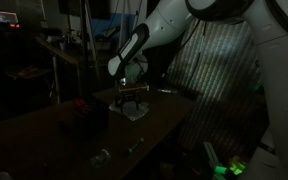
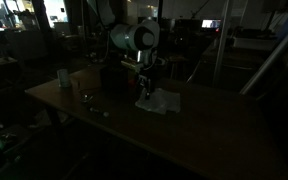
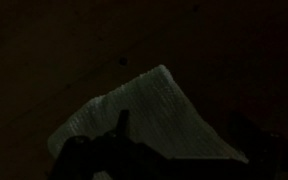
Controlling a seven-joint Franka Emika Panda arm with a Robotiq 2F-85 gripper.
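Note:
A pale, creased cloth [image 1: 131, 110] lies flat on the dark wooden table, beneath my gripper [image 1: 132, 97]. In the second exterior view the cloth [image 2: 164, 101] spreads out to the right of the gripper's fingers, which point down at it. The wrist view is very dark. There, one corner of the ribbed cloth [image 3: 159, 105] points away from the gripper. The two dark fingers stand well apart, the left one over the cloth and the right one by its right edge, with no object seen gripped. Whether the fingertips touch the cloth cannot be made out.
A dark box [image 1: 89, 118] with something reddish on top stands beside the cloth. Nearer lie a small clear object [image 1: 101, 157] and a thin stick-like item [image 1: 135, 146]. A light cup [image 2: 63, 77] stands at the table's far left end.

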